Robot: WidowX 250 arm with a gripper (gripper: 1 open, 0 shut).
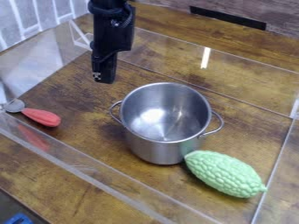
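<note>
My gripper [103, 72] hangs at the top left, behind and left of the steel pot, above the wooden surface. It is dark and shut, with nothing visible between its fingers. The two-handled pot [166, 122] stands empty near the middle. A pale green bitter melon [223, 173] lies at its front right. A tool with a red handle [41, 116] and a metal head lies at the left.
Clear low walls border the wooden work area [87, 157] on the sides. The back right is free apart from a white streak of reflected light on the clear wall. A blue object shows at the bottom left corner.
</note>
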